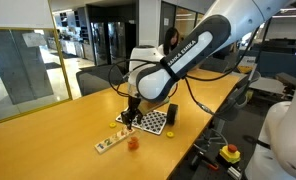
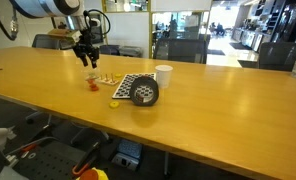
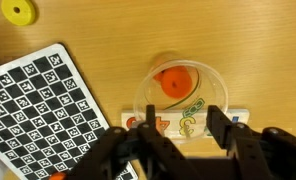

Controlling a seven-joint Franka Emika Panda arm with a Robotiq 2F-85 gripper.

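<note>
My gripper hangs low over a white strip (image 3: 242, 116) with pegs or marks on it, its two dark fingers apart. Between and above the fingertips in the wrist view is a clear round rim (image 3: 225, 82), like that of a see-through cup. Whether the rim touches the fingers is unclear. Through it show a red-orange round piece (image 3: 175, 82) and a green thin shape (image 3: 192, 107). From outside, the red piece (image 1: 133, 143) stands on the table just in front of the strip (image 1: 110, 144).
A black-and-white checked board (image 3: 46, 112) lies beside the strip. A yellow ring (image 3: 18, 12) rests near it. Toward the other side stand a white cup (image 2: 164, 76) and a dark round object (image 2: 144, 92). Much of the wooden table (image 2: 228, 95) is bare.
</note>
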